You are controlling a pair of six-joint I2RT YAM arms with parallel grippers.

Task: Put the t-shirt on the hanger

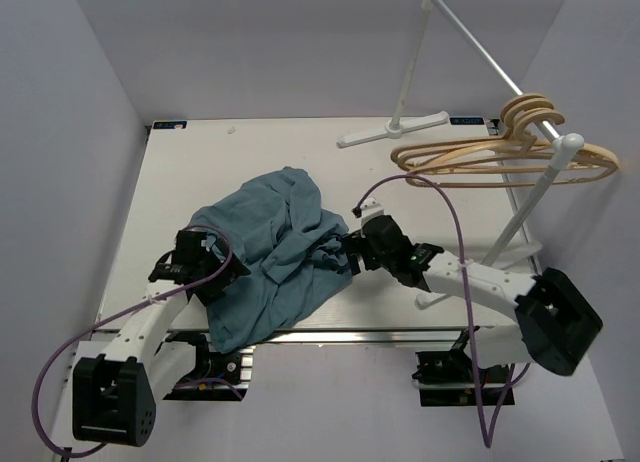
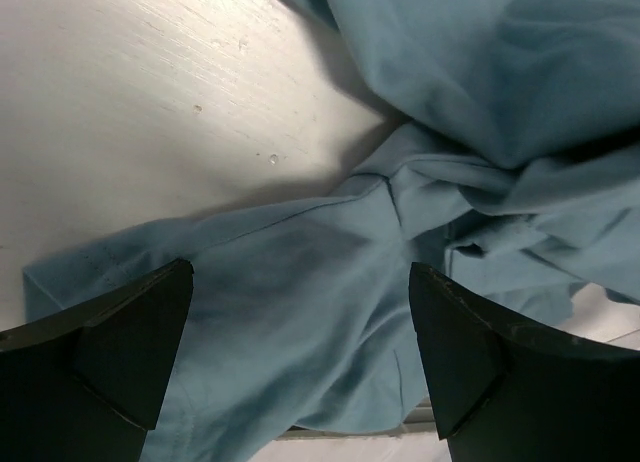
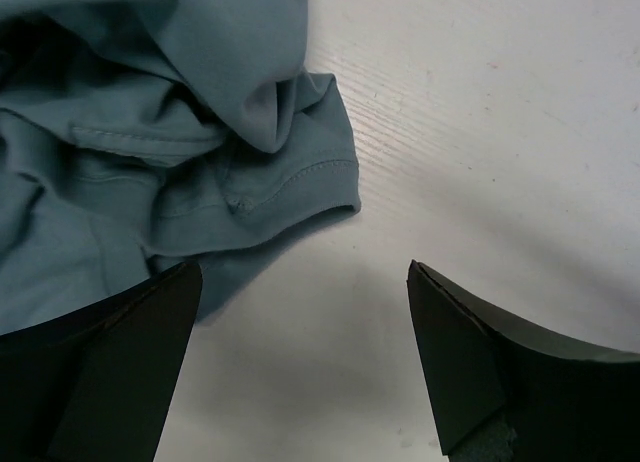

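A rumpled blue t-shirt (image 1: pixel 280 232) lies on the white table, centre-left in the top view. My left gripper (image 1: pixel 225 272) is open over its left part; in the left wrist view blue cloth (image 2: pixel 280 302) lies below and between the open fingers. My right gripper (image 1: pixel 355 257) is open at the shirt's right edge; the right wrist view shows a folded cloth edge (image 3: pixel 280 182) and bare table between the fingers. Several wooden hangers (image 1: pixel 470 152) hang on the white rack (image 1: pixel 475 44) at the right.
The rack's feet (image 1: pixel 365 136) stand on the table at the back and right. The table's back left (image 1: pixel 200 157) is clear. A metal rail (image 1: pixel 320 334) runs along the front edge.
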